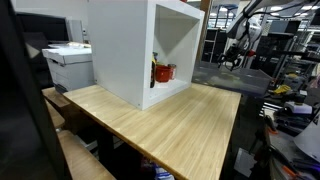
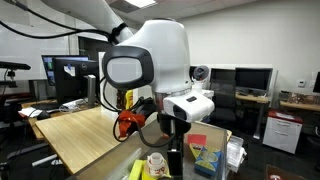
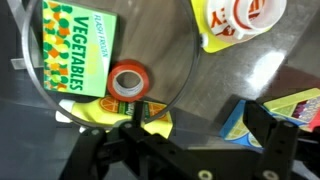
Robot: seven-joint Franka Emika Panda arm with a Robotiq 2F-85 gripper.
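Observation:
In the wrist view my gripper is open, its dark fingers wide apart with nothing held between them. Below it is a bin floor with a green vegetables box [image 3: 78,48], a red ring-shaped roll [image 3: 142,84] and a yellow bottle [image 3: 100,112] with a white cap. Near the top edge lies a white-and-red mug [image 3: 238,12]. A blue-and-yellow box [image 3: 236,126] is partly hidden by the right finger. From exterior view 2, the large white arm hangs over the bin, and its fingertips are hard to make out.
Bin walls [image 2: 100,168] surround the items. A wooden table [image 1: 165,118] is largely clear, with a white open shelf [image 1: 125,50] at its back holding a red container [image 1: 163,73]. Cables loop around the arm. Monitors and desks stand farther back.

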